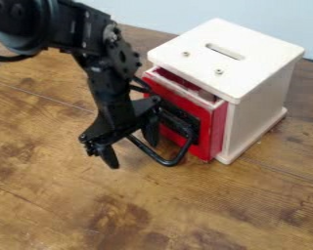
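Observation:
A white wooden box [257,107] with a red front door [206,145] stands at the right, a slot and two screws on its top. A black handle [172,156] loops out low from the door. My black gripper [105,146] hangs just left of the door, its fingers open, pointing down toward the floor, with the black handle's bar seen between them.
The wooden surface [55,195] is clear to the left and in front of the box. A pale wall [277,20] runs behind it.

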